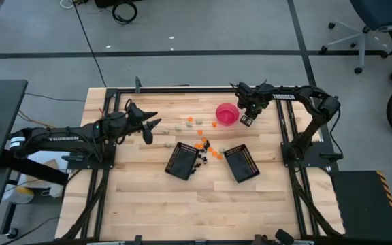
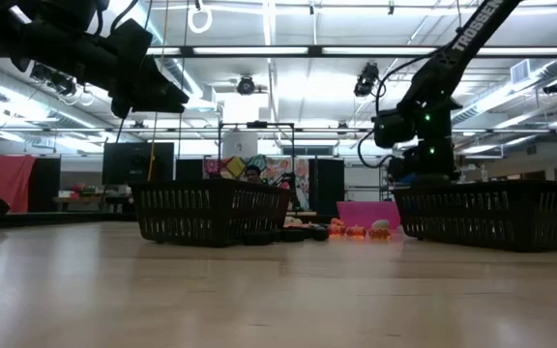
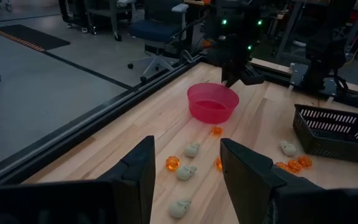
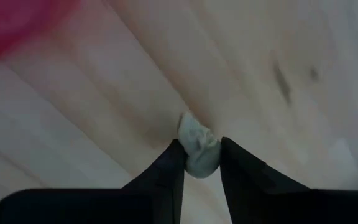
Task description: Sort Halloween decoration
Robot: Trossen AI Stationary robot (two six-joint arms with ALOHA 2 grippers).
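Between the fingers of my right gripper a small pale skull (image 4: 199, 146) is pinched, above the wooden table. From overhead, that gripper (image 1: 248, 120) is just right of the pink bowl (image 1: 227, 113). My left gripper stands open and empty, over the left part of the table. Beyond its fingers lie pale skulls and orange pumpkins. Black pieces (image 1: 197, 165) lie beside the left black basket (image 1: 171, 167), with more orange pumpkins (image 1: 210, 149) near them.
A right black basket (image 1: 242, 171) stands across from the left one, the loose pieces between them. The front half of the table (image 1: 189, 214) is clear. Black frame rails (image 1: 98, 211) border the surface.
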